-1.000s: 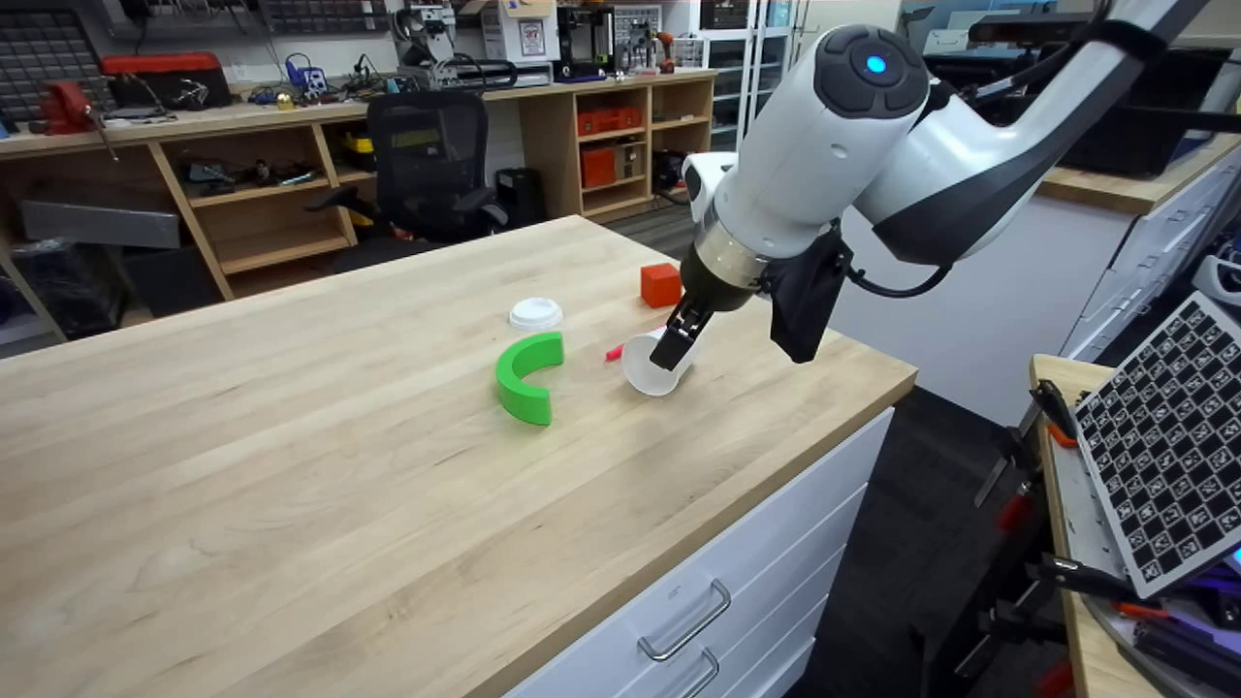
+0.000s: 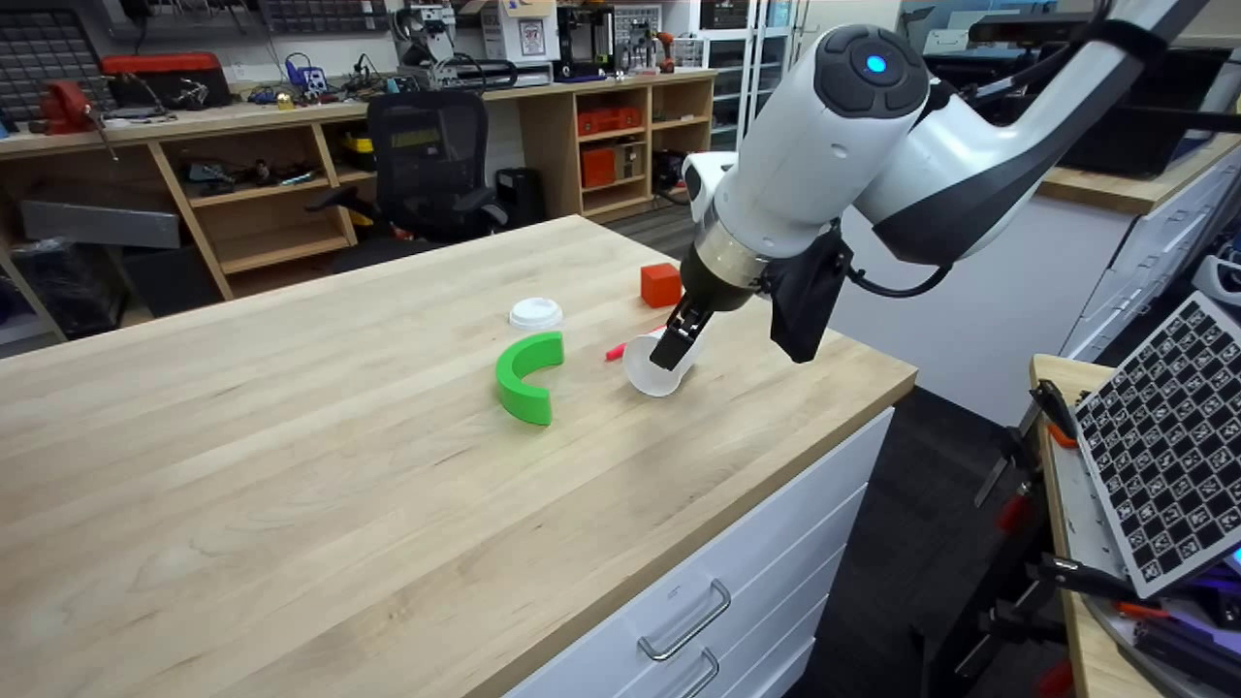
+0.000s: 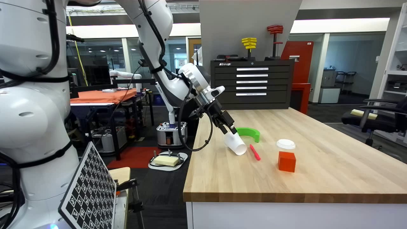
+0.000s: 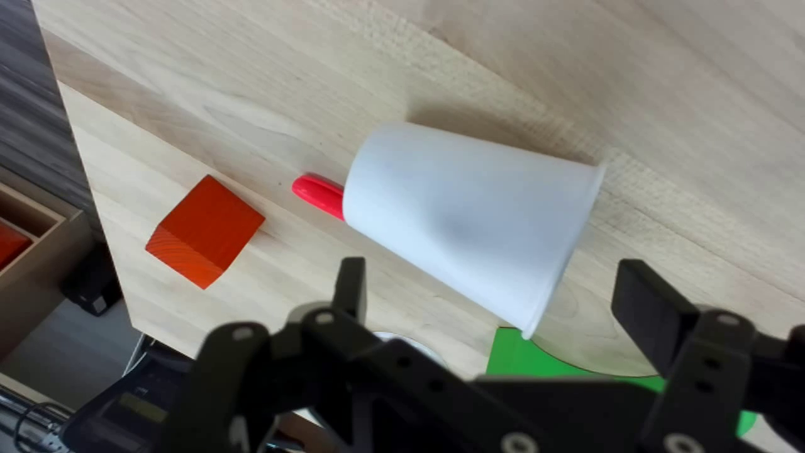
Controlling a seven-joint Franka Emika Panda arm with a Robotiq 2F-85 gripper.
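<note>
A white cup (image 4: 468, 215) lies on its side on the wooden table, its mouth turned toward the green arc (image 2: 518, 384) in exterior view 1. My gripper is open over the cup, fingers spread wide and not clamped on anything. In exterior view 2, the gripper (image 3: 230, 129) reaches down at a slant to the cup (image 3: 235, 143); whether they touch cannot be told. A red stick-like piece (image 3: 255, 152) rests beside the cup, which partly hides it in the wrist view. An orange-red block (image 3: 286, 161) and a white lid (image 3: 286, 143) sit farther off.
Bare tabletop (image 2: 291, 465) stretches widely on the green arc's far side from the gripper. The table's front edge (image 2: 745, 512) runs close to the cup. A dark tool chest (image 3: 251, 84) stands beyond the table's end in exterior view 2.
The cup has shifted very slightly to the right in exterior view 1, and a little more of the red piece shows. My arm looks still.
</note>
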